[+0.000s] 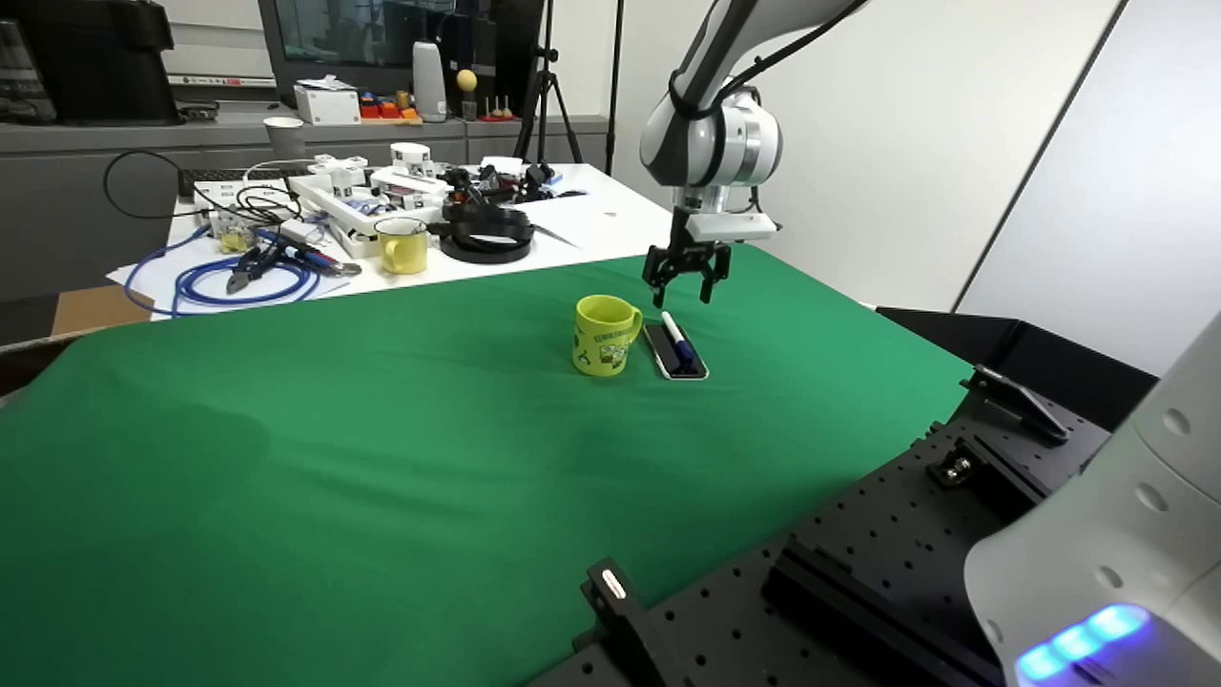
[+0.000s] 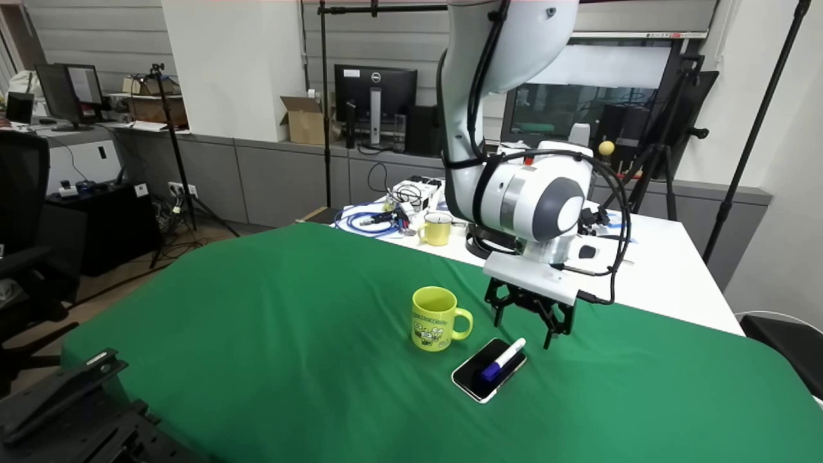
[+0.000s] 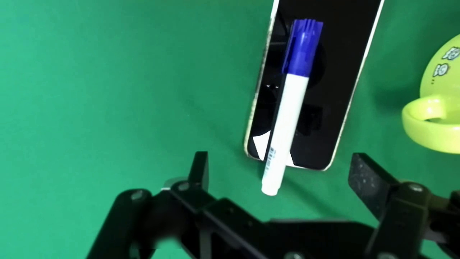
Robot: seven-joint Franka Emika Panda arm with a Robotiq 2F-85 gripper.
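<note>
A white marker with a blue cap [image 3: 284,112] lies lengthwise on a dark phone [image 3: 340,82], its white end sticking out past the phone's short edge. Close beside them stands an upright yellow-green mug [image 2: 433,317], its handle on the phone's side. My gripper is open and empty, its fingers [image 3: 199,172] spread wide to either side of the marker's white end in the wrist view. Both exterior views have the gripper [image 1: 683,296] above the cloth by the far end of the phone, apart from the marker.
The green cloth [image 1: 378,458] is bare to the left and in front. On the white table behind are a yellow cup [image 1: 402,246], a black round item [image 1: 484,235], blue cable and clutter. A black perforated base [image 1: 870,550] borders the near right side.
</note>
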